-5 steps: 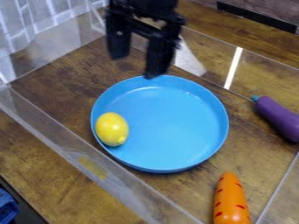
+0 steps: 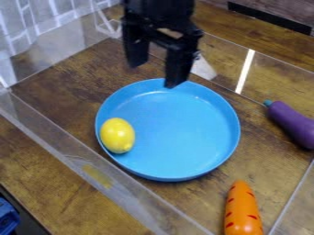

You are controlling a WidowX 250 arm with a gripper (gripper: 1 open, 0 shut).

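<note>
My gripper (image 2: 162, 57) hangs at the top centre of the camera view, dark and open, its two fingers spread wide with nothing between them, above the back rim of a blue plate (image 2: 181, 128). A yellow lemon-like object (image 2: 117, 135) lies on the plate's left side.
An orange carrot (image 2: 241, 211) lies at the lower right, and a purple eggplant (image 2: 292, 125) at the right edge. Clear walls border the wooden surface on the left. A small blue object (image 2: 6, 218) is at the lower left corner.
The gripper has shifted slightly about the top centre, its fingers changing position and angle. The plate, yellow object, carrot and eggplant have not moved.
</note>
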